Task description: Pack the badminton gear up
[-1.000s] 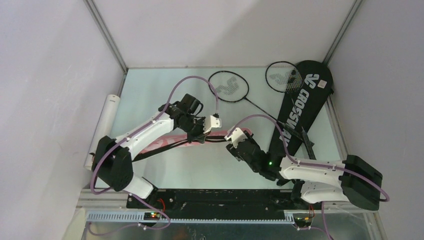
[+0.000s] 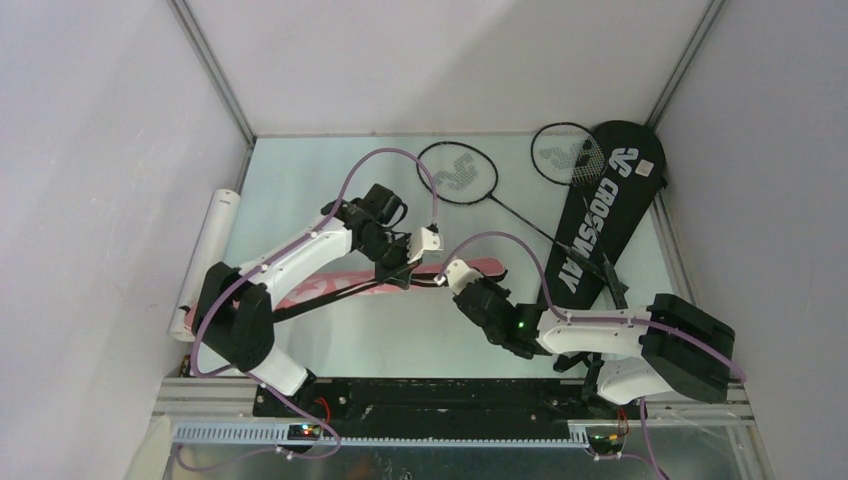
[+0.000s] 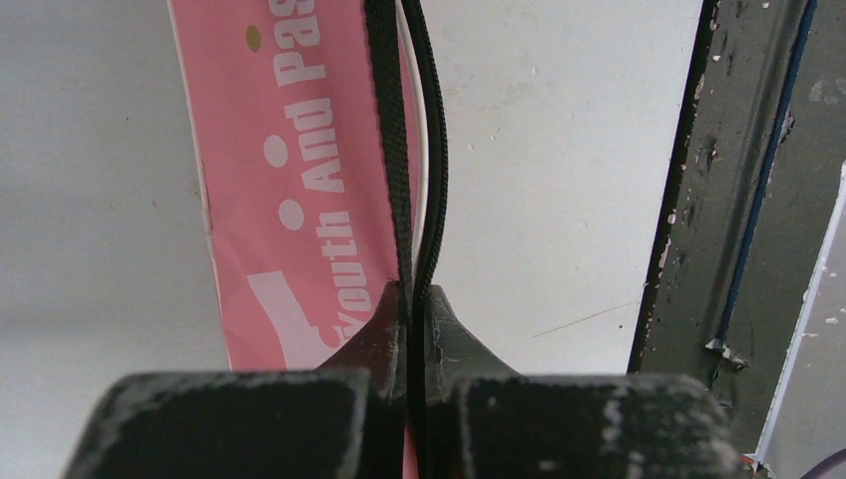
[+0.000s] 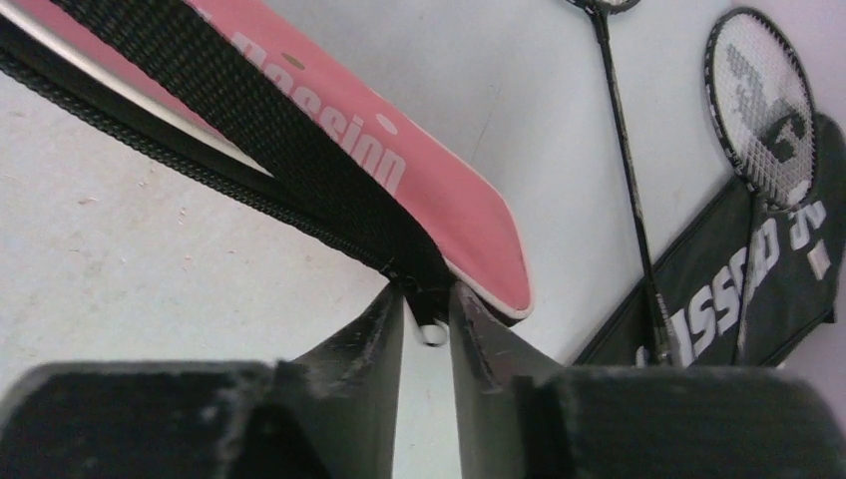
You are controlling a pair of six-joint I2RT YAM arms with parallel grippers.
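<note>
A long pink racket bag with white lettering lies across the middle of the table, black straps and a zip along its near edge. In the left wrist view, the bag's black zip edge runs between the tips of my left gripper, which is shut on it. My right gripper is part open at the bag's rounded end; a black strap end with a small pale zip tab shows between its fingers. Two rackets lie farther back, one racket in the middle and another racket at right.
A black Crossway racket cover lies at the right under the rackets' handles. At the left edge rests a white roll. The back left and front middle of the table are clear.
My right arm has swung left and slightly down, bringing its gripper closer to the left one along the bag's near edge. My left arm and the rackets look nearly still.
</note>
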